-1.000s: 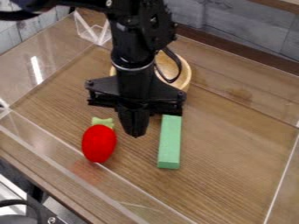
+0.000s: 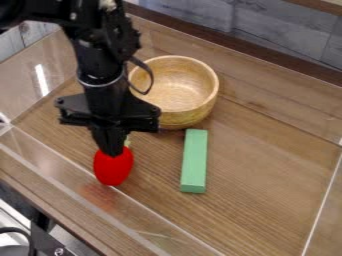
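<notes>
The black arm comes down from the top left, and its gripper (image 2: 107, 140) hangs just above a red oval object (image 2: 114, 168), near its far end. The fingers appear closed, with nothing visible between the fingers. A small pale green piece behind the red object is mostly hidden. A green rectangular bar (image 2: 194, 161) lies to the right, apart from the gripper.
A tan bowl (image 2: 197, 92) stands behind and right of the gripper. The wooden table (image 2: 274, 170) is clear on the right. A dark edge and cable are at the lower left.
The arm and gripper have moved left, from beside the green bar to over the red object, uncovering more of the bowl. The objects on the table lie where they were.
</notes>
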